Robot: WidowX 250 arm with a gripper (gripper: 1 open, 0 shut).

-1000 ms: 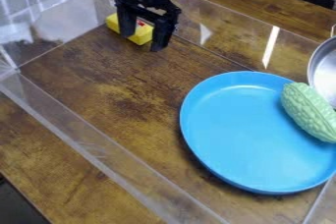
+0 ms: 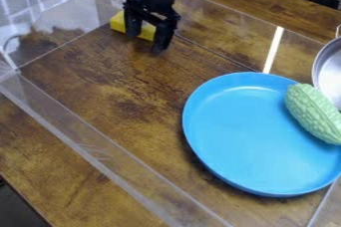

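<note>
My black gripper [image 2: 150, 27] is at the top of the view, open, its fingers over a yellow block [image 2: 123, 22] on the wooden board near the back left. The block is partly hidden behind the fingers; I cannot tell whether they touch it.
A blue plate [image 2: 240, 141] fills the lower right, with a pale green bitter melon [image 2: 313, 112] on its right side. A silver pan [image 2: 326, 72] sits at the right edge. Clear plastic walls border the board, and its middle-left is bare.
The gripper has shifted slightly over the yellow block. The block has shifted slightly toward the back; the plate, melon and pan look unmoved.
</note>
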